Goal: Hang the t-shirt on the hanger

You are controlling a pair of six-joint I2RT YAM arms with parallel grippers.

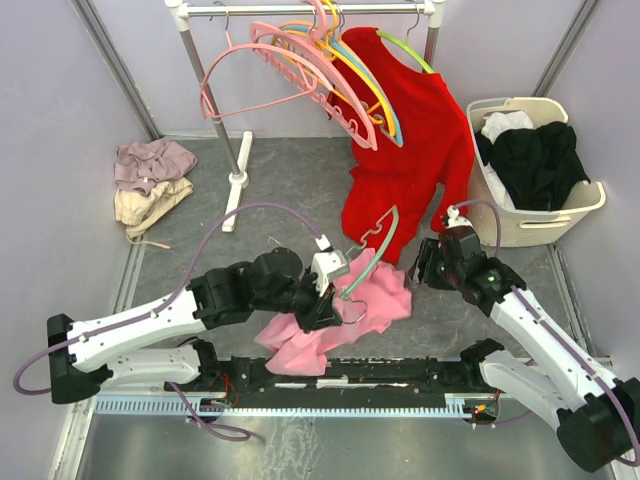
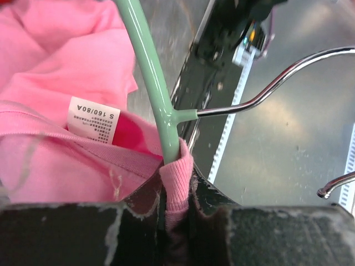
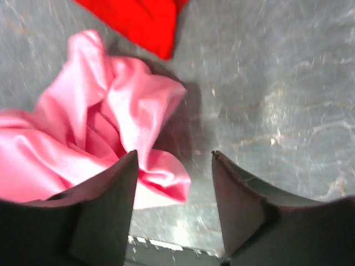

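The pink t-shirt (image 1: 365, 302) hangs bunched from my left gripper (image 1: 322, 312). In the left wrist view the fingers pinch the shirt's ribbed collar (image 2: 177, 176) together with the lower end of the green hanger (image 2: 151, 72), which enters the neck opening beside a white size label (image 2: 93, 119). The hanger's metal hook (image 2: 266, 88) points away to the right. My right gripper stands part open to the right of the shirt; no cloth is clearly gripped between its fingers, and a loose pink fold (image 3: 161, 172) lies beside or beyond the left one.
A red garment (image 1: 405, 140) hangs on the rack (image 1: 310, 10) behind, next to several empty hangers (image 1: 340, 70). At the back right stands a laundry basket (image 1: 530, 228). Crumpled clothes (image 1: 150, 175) lie in a loose heap at the left. Grey floor around the right gripper is clear.
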